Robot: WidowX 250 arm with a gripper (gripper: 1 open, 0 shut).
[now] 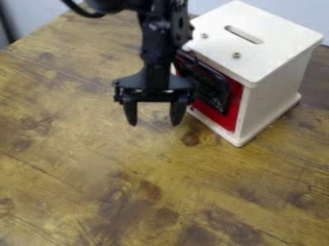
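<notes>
My black gripper (154, 111) hangs over the wooden table in front of the white box's red face, its two fingers apart and pointing down, with nothing visible between them. The white wooden box (275, 81) has a slot and screws on top and a red front panel (217, 113) with a black part (210, 83) on it, partly hidden by my arm.
The wooden table (90, 183) is bare on the left and in the front. A pale wall edge shows at the back.
</notes>
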